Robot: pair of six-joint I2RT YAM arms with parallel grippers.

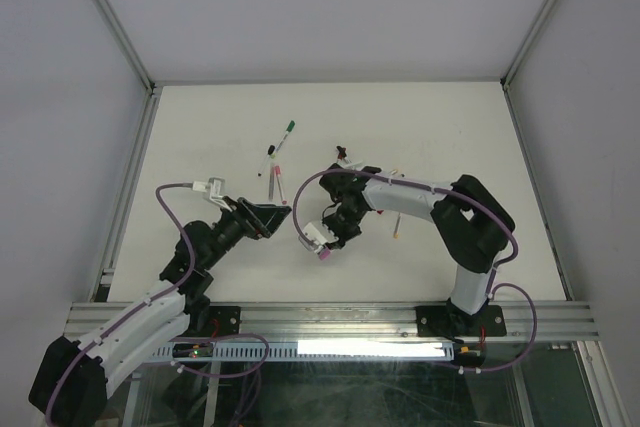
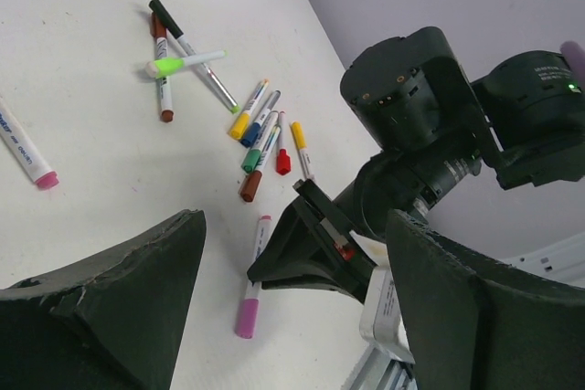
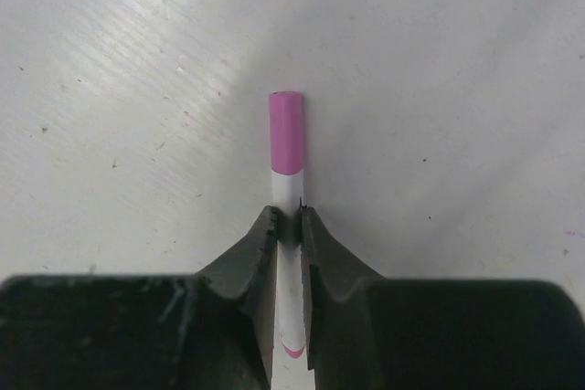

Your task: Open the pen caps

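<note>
In the right wrist view a white pen with a pink-purple cap (image 3: 287,134) lies lengthwise between the fingertips of my right gripper. Both tips press against its barrel just below the cap, so the gripper is shut on it. The left wrist view shows this pen's purple end (image 2: 247,317) low over or on the table; which of the two is unclear. My left gripper has its fingers wide apart, empty, off to the left of the right gripper in the top view.
Several pens, with a green and a brown one (image 2: 251,187) among them, lie grouped beyond the right gripper. A green highlighter (image 2: 187,63) rests across other pens. Another pink-ended pen (image 2: 26,145) lies at the left. The table's far right (image 1: 460,137) is bare.
</note>
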